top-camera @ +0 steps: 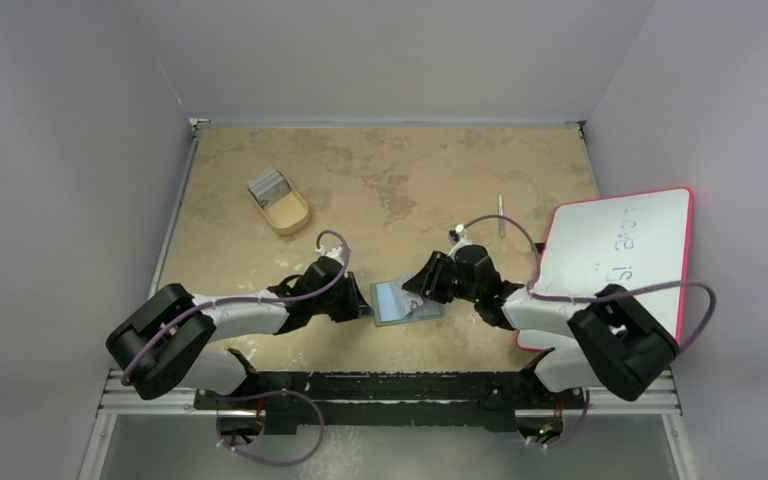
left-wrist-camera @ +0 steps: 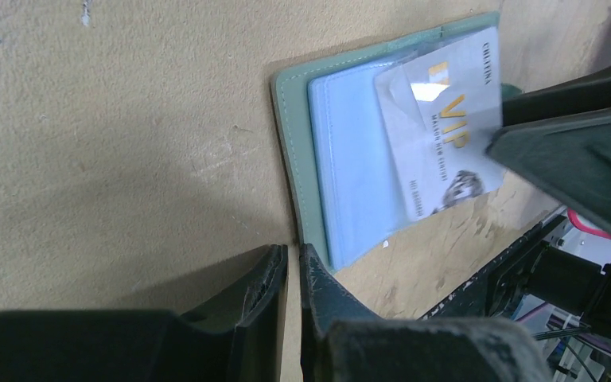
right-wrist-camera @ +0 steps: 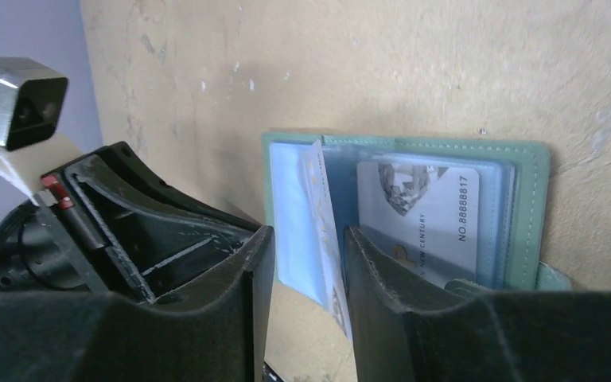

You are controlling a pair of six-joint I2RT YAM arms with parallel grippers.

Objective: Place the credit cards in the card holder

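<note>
The green-edged card holder [top-camera: 385, 315] lies open at the front middle, with a blue inner panel [left-wrist-camera: 350, 159]. A "VIP" card [left-wrist-camera: 445, 127] shows on it in the left wrist view; the right wrist view shows a card [right-wrist-camera: 418, 219] in the pocket and an edge-on flap or card [right-wrist-camera: 322, 223]. My left gripper is at the holder's left edge, fingertips close together. My right gripper is over the holder, fingers apart around that edge-on piece; whether it grips it I cannot tell.
A tan box of cards [top-camera: 287, 212] stands at the back left. A whiteboard [top-camera: 625, 260] lies at the right, a pen [top-camera: 500, 215] beside it. The back middle of the table is clear.
</note>
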